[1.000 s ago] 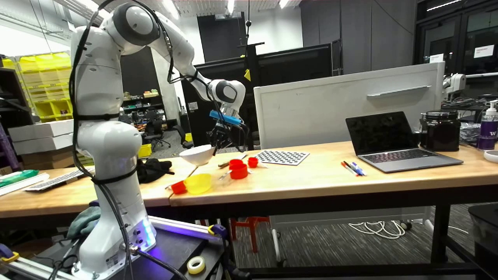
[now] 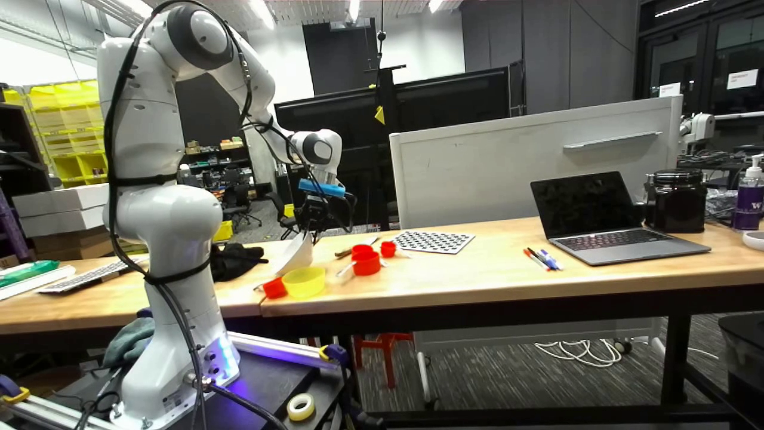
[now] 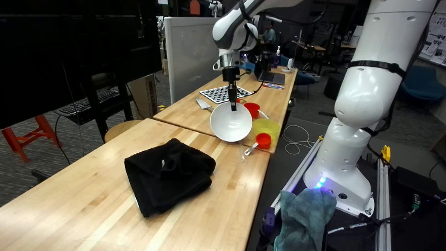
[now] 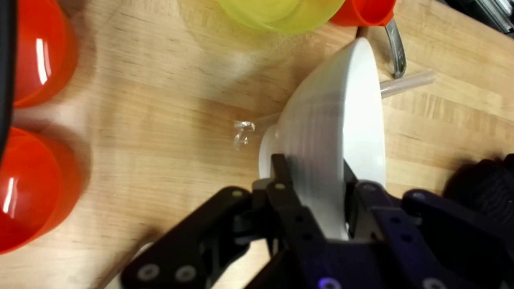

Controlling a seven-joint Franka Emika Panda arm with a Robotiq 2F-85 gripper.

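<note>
A white bowl (image 2: pixel 295 254) hangs steeply tilted over the table, and its hollow faces the camera in exterior view 2, where the bowl (image 3: pixel 231 123) shows nothing inside. My gripper is partly open around the bowl's wall near its rim, one finger outside and the other inside. In the wrist view the bowl (image 4: pixel 315 120) stands almost on edge between the fingers. Whether its lower edge touches the table I cannot tell.
A yellow bowl (image 3: pixel 266 127) and a red measuring cup (image 3: pixel 263 141) lie close by, with more red cups (image 2: pixel 366 262) beyond. A clear rod (image 4: pixel 407 82) passes under the white bowl. A black cloth (image 3: pixel 169 175) lies on the table; the front is clear.
The white bowl was nearly level with its opening upward; now it is tipped steeply. My arm and gripper have moved left in exterior view 1, and the wrist has turned.
</note>
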